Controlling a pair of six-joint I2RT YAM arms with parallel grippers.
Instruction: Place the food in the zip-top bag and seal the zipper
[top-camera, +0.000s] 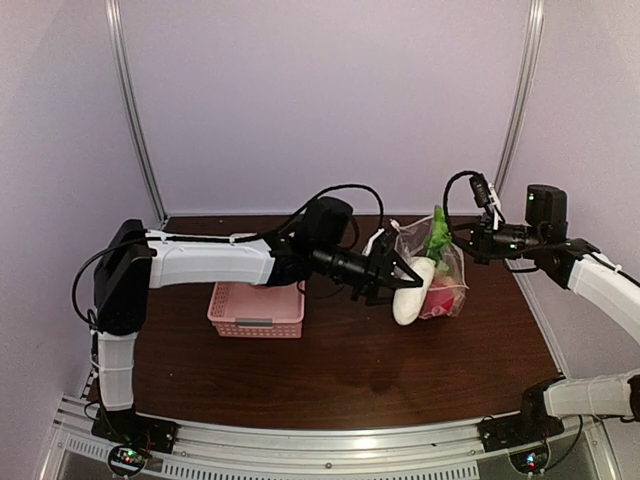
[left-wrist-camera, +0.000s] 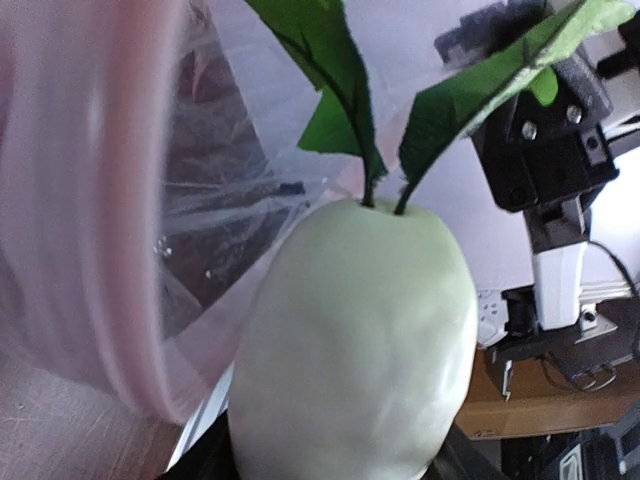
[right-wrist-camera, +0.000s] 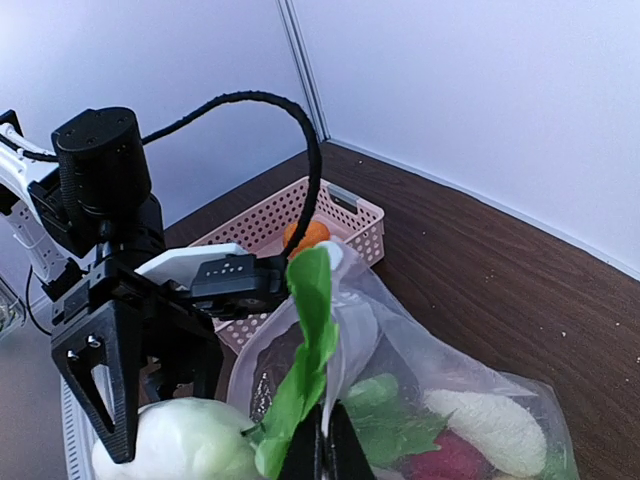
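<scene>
The white radish (top-camera: 408, 303) with green leaves (top-camera: 438, 238) is at the left side of the clear zip top bag (top-camera: 456, 262), its leaves over the bag's opening. My left gripper (top-camera: 396, 284) is around the radish, with a finger (right-wrist-camera: 120, 385) against it in the right wrist view. The radish (left-wrist-camera: 355, 340) fills the left wrist view, right of a blurred pink rim. At the bag's upper right, my right gripper is shut on the thin bag edge. Inside the bag lie a red item (right-wrist-camera: 450, 458) and a pale long one (right-wrist-camera: 490, 428).
A pink basket (top-camera: 255, 328) stands to the left, partly under my left arm. An orange (right-wrist-camera: 308, 236) lies in it. The front of the brown table (top-camera: 330, 385) is clear.
</scene>
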